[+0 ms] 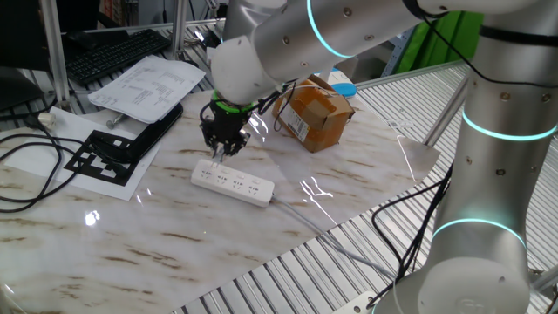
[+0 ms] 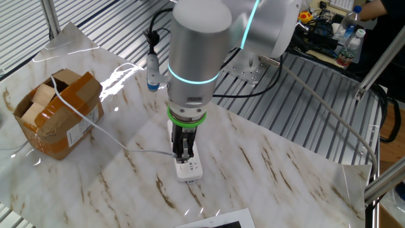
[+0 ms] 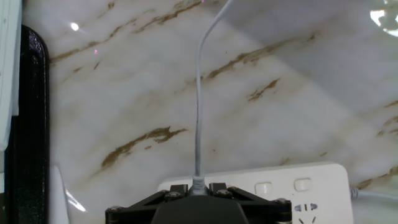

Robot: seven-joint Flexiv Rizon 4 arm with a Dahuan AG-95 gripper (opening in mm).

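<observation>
A white power strip [image 1: 232, 183] lies on the marbled table with its row of sockets facing up. My gripper [image 1: 218, 159] points down over the strip's left end in exterior view 1. Between its fingertips is the plug [image 3: 198, 184] of a thin pale cable [image 3: 198, 118], and the fingers are shut on it. From exterior view 2 the same cable [image 2: 123, 147] runs left from the gripper [image 2: 183, 157] to the cardboard box. Most of the plug is hidden by the fingers, so I cannot tell whether its prongs are inside a socket.
An open cardboard box [image 1: 316, 113] stands behind the strip. Papers [image 1: 146, 87], a black tray-like object [image 1: 155, 139] and a marker sheet [image 1: 105, 157] lie to the left. The strip's own cord [image 1: 327, 235] trails off right. The table front is clear.
</observation>
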